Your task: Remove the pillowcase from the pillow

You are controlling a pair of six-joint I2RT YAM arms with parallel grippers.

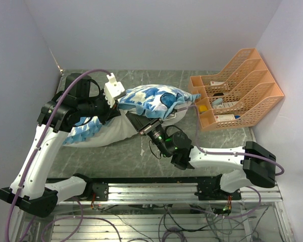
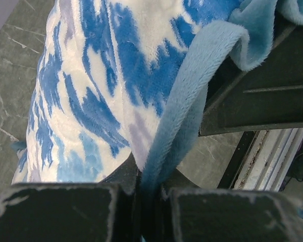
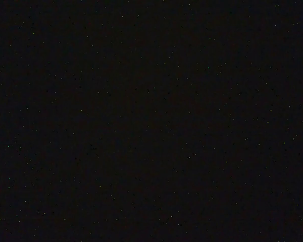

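The blue-and-white pillowcase [image 1: 150, 98] is bunched over the right part of the white pillow [image 1: 116, 132], whose bare middle shows below its hem. More blue cloth lies at the pillow's left end. In the left wrist view, my left gripper is shut on the light blue hem [image 2: 197, 65], which rises from between its dark fingers. Against the white pillow, just under the hem, are the dark tips of my right gripper [image 1: 131, 117]; it is open, its tips partly covered. The right wrist view is black and shows nothing.
An orange divided organizer [image 1: 237, 98] with small items stands at the right, close to the pillow's right end. Bare grey table [image 1: 108, 160] lies in front of the pillow. Walls rise at the back and both sides.
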